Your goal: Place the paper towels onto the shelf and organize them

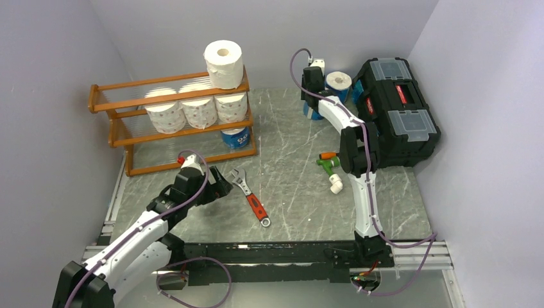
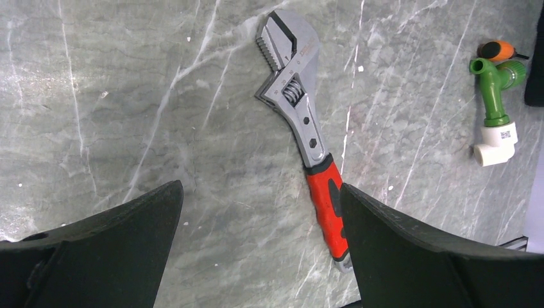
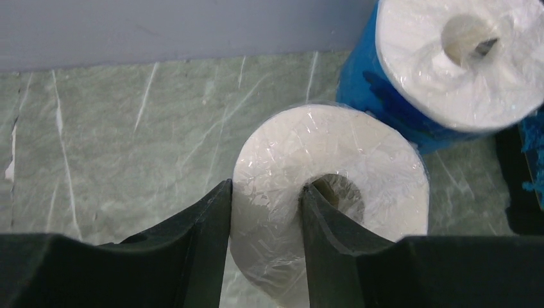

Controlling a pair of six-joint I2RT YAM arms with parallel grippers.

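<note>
The wooden shelf stands at the left. One white roll sits at its top right, three printed rolls are on the middle tier, and a blue-wrapped roll is at the right of the bottom tier. In the right wrist view, my right gripper straddles the wall of a plastic-wrapped roll, one finger at its outer edge and the other at the core hole. Whether it pinches firmly cannot be told. Above the counter, my left gripper is open and empty.
Another blue-wrapped roll stands close beside the straddled one. A black toolbox fills the back right. An adjustable wrench and a green pipe fitting lie on the counter. Bare counter separates shelf and rolls.
</note>
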